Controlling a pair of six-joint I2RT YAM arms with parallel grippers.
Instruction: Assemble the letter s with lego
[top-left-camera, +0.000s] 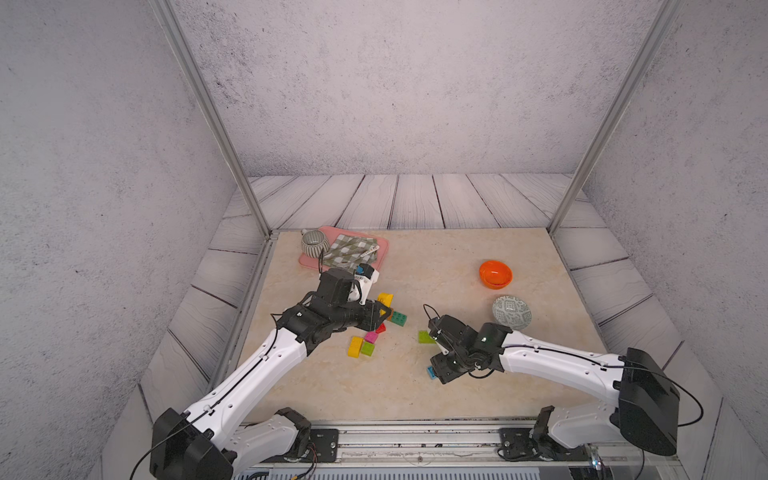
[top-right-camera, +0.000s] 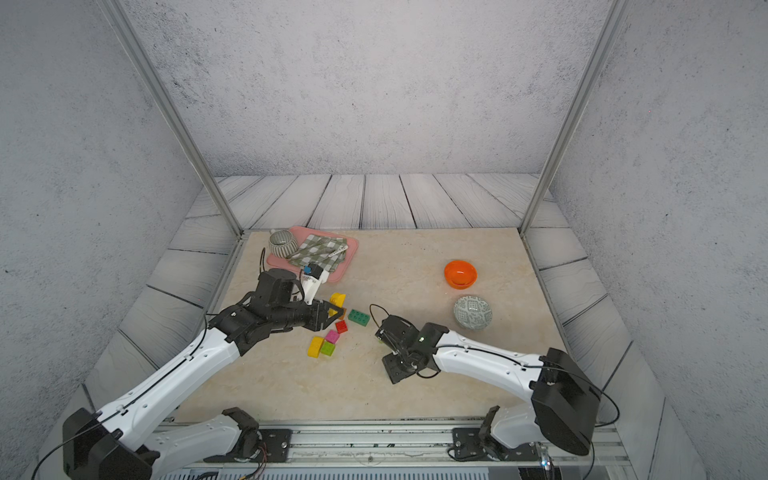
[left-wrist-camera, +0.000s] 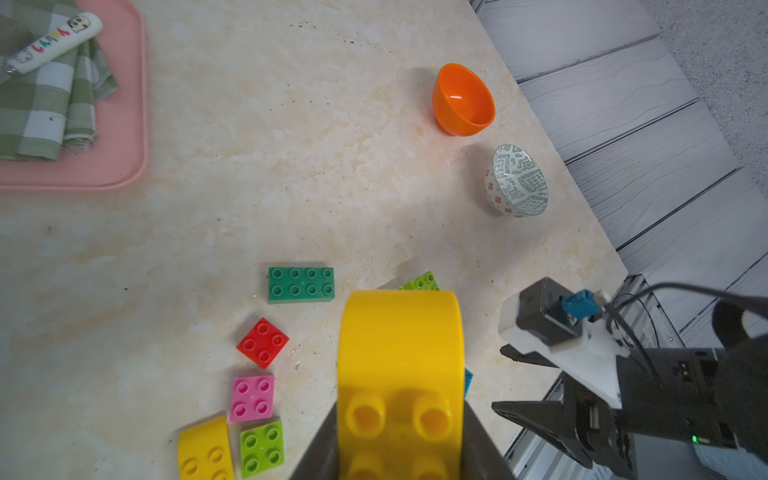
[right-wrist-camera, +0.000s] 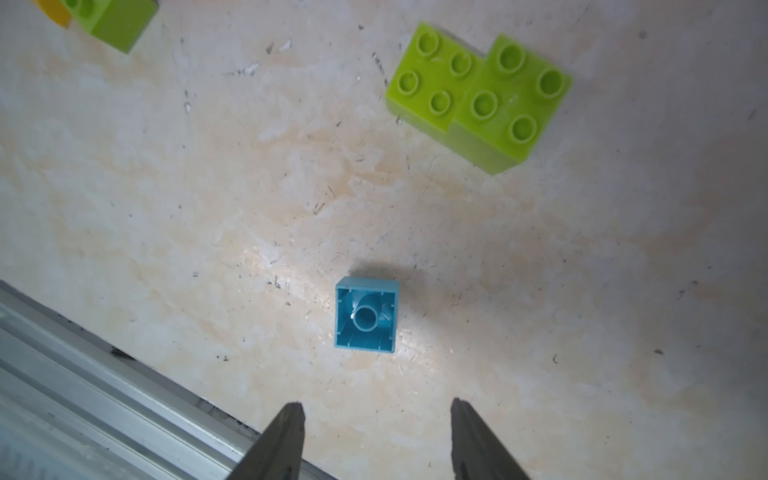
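Note:
My left gripper (top-left-camera: 377, 312) is shut on a yellow brick (left-wrist-camera: 400, 344), held above the table. My right gripper is open, fingers apart and empty, just short of a blue brick (right-wrist-camera: 365, 316) that lies studs-down, hollow side up. Two lime bricks (right-wrist-camera: 504, 104) lie stacked, one on the other, beyond it. Around the left gripper lie a green brick (left-wrist-camera: 301, 285), a red brick (left-wrist-camera: 262, 342), a pink brick (left-wrist-camera: 252, 397), another lime brick (left-wrist-camera: 261, 448) and another yellow brick (left-wrist-camera: 204, 448).
A pink tray (left-wrist-camera: 120, 164) with a checked cloth stands at the back left. An orange bowl (top-left-camera: 495, 274) and a patterned bowl (top-left-camera: 511, 310) stand at the right. The back middle is clear; the table's front edge is near my right gripper.

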